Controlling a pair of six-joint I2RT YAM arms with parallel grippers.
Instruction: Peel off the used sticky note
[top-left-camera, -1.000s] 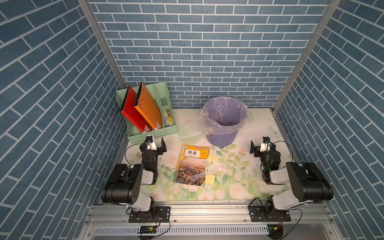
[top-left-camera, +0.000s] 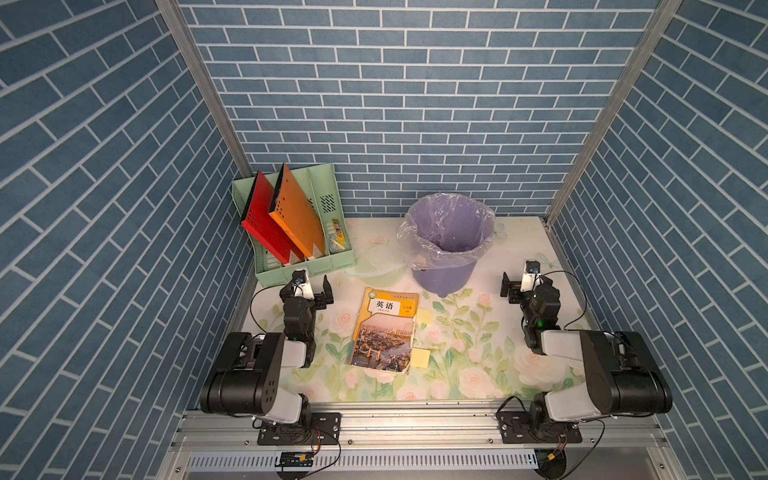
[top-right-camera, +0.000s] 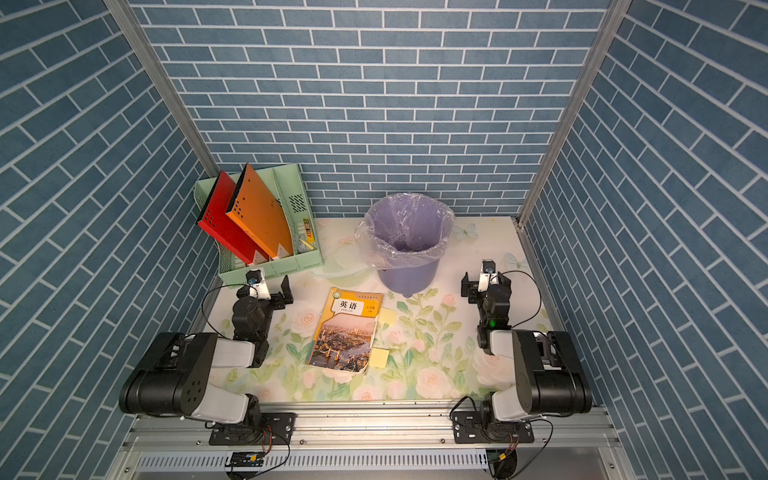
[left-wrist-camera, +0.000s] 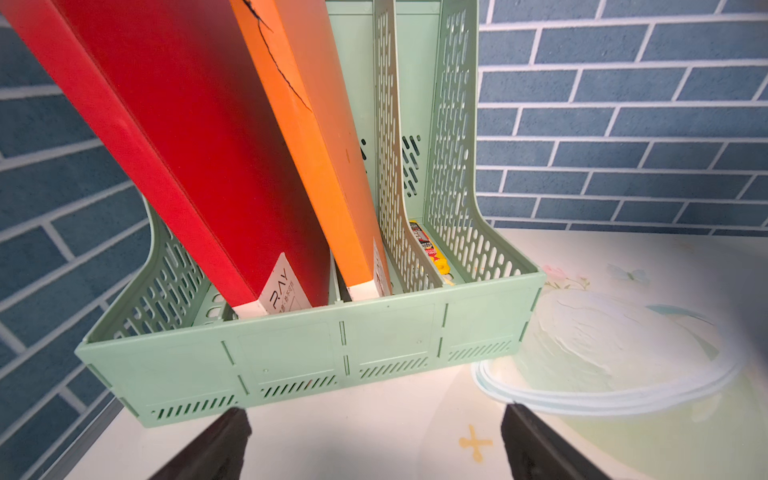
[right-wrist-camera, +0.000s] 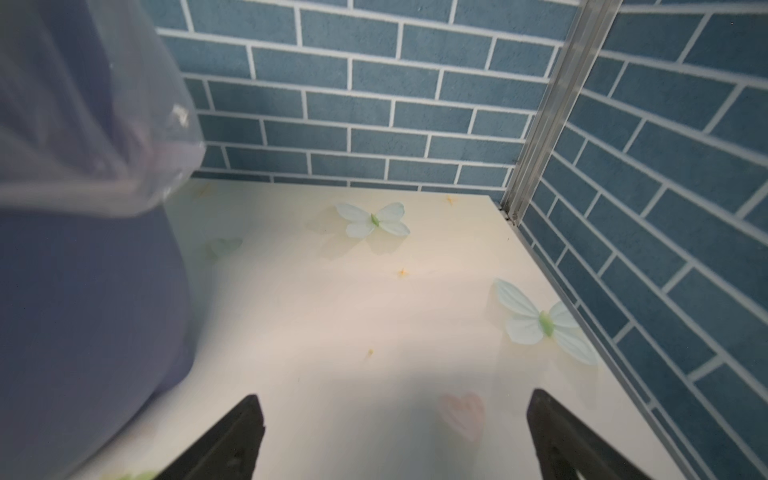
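Note:
An orange-covered English textbook (top-left-camera: 381, 336) (top-right-camera: 343, 336) lies on the floral tabletop, centre front. Yellow sticky notes stick out from its right edge, a lower one (top-left-camera: 420, 357) (top-right-camera: 380, 358) and a paler upper one (top-left-camera: 424, 314). My left gripper (top-left-camera: 310, 294) stands open left of the book, facing the file rack. My right gripper (top-left-camera: 517, 284) stands open to the right, beside the bin; in the right wrist view its fingers are apart with nothing between.
A purple bin (top-left-camera: 440, 276) with a clear liner stands behind the book. A green rack (left-wrist-camera: 304, 352) with red (left-wrist-camera: 184, 160) and orange (left-wrist-camera: 312, 136) binders fills the back left. Brick-patterned walls enclose three sides; table space is free at the back right.
Since about a second ago my right arm and gripper have moved slightly, and the left arm has shifted a little too. The book and notes are unmoved.

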